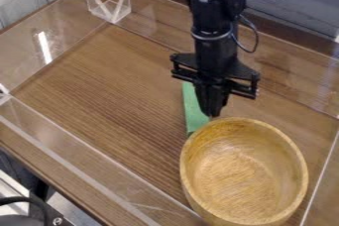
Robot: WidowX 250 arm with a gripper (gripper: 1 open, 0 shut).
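The black gripper (213,101) hangs low over a green flat object (193,106) on the wooden table, covering part of it. Its fingertips look close together, with nothing visible between them, at the upper right part of the green piece. Whether they touch it is not clear. A tan round bowl (244,171) stands just in front, at the lower right.
The wooden table (93,101) is clear on the left. A clear wire-like stand (109,2) is at the back left. A pale wall runs along the back, and the table's edge is at the lower left.
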